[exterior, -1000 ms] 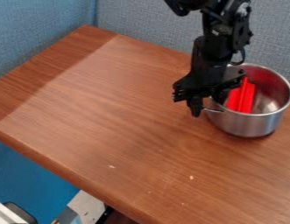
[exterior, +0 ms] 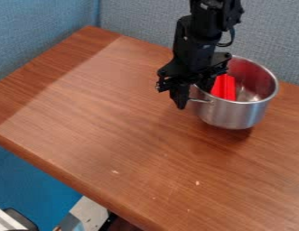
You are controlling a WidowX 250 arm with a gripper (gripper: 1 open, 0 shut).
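A steel pot (exterior: 235, 114) stands at the right of the wooden table, with red objects (exterior: 223, 87) inside, partly hidden by my arm. My black gripper (exterior: 188, 97) is at the pot's left side, shut on what appears to be its thin wire handle (exterior: 201, 100); the fingertips are small and dark in this view.
The wooden table (exterior: 98, 135) is clear to the left and in front. Padded blue-grey walls (exterior: 49, 27) stand behind. A white device (exterior: 85, 215) lies off the table's lower left edge.
My gripper and the pot have moved left and toward the back of the table, the arm rising slightly in the view.
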